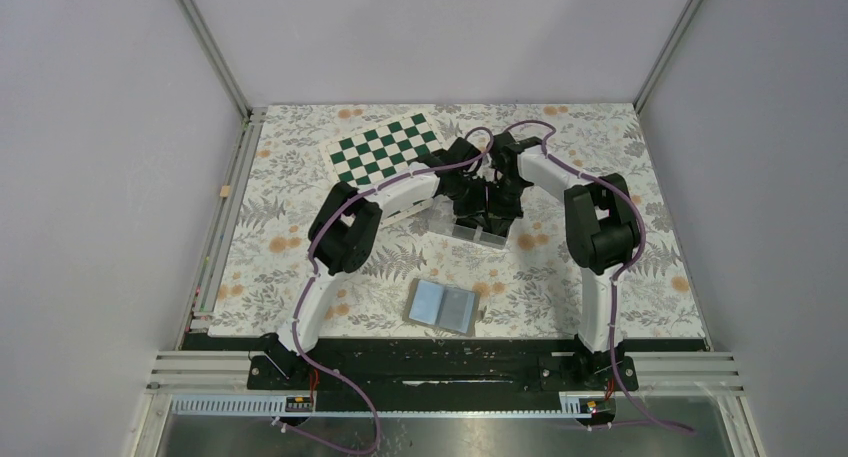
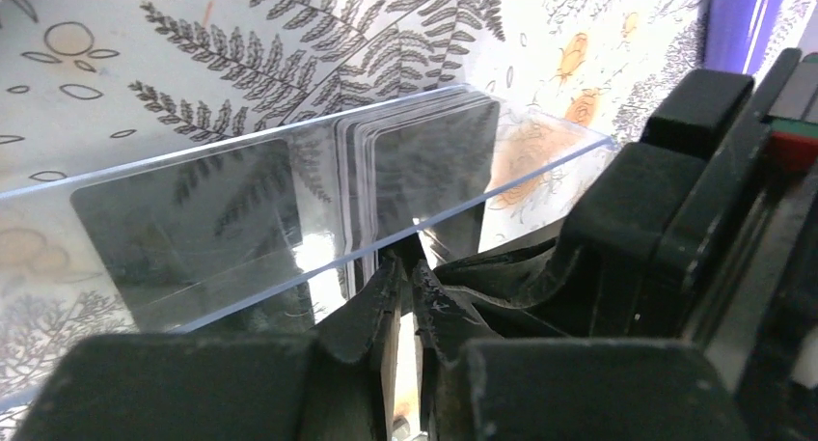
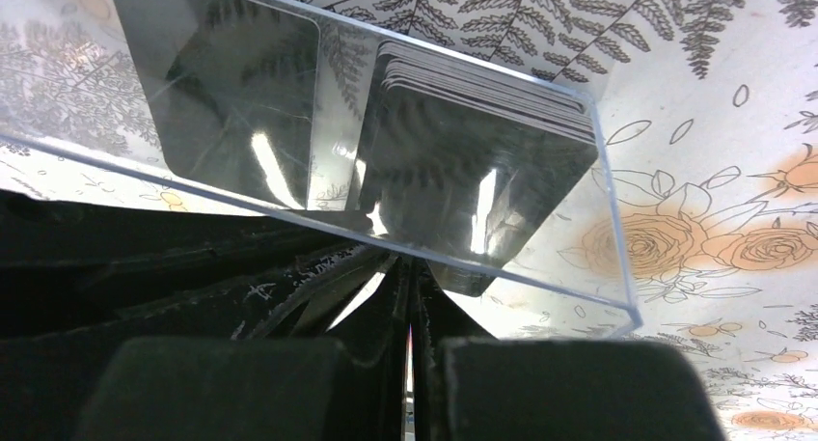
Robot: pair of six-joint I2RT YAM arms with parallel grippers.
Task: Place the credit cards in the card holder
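Black cards stand in a clear box (image 1: 476, 236) at the table's middle: a stack (image 3: 482, 161) in one compartment and another dark card or stack (image 3: 236, 94) beside it. My left gripper is at the box, its fingertips a little apart behind the clear wall, by the stack's edges; whether a card lies between them is hidden. My right gripper is shut at the same stack, with nothing showing between its fingers. The open card holder (image 1: 442, 308), with bluish clear pages, lies flat near the front edge.
A green and white checkered board (image 1: 385, 152) lies at the back left, partly under the left arm. Both arms crowd close together over the box. The patterned table right of the card holder (image 1: 560, 297) is clear.
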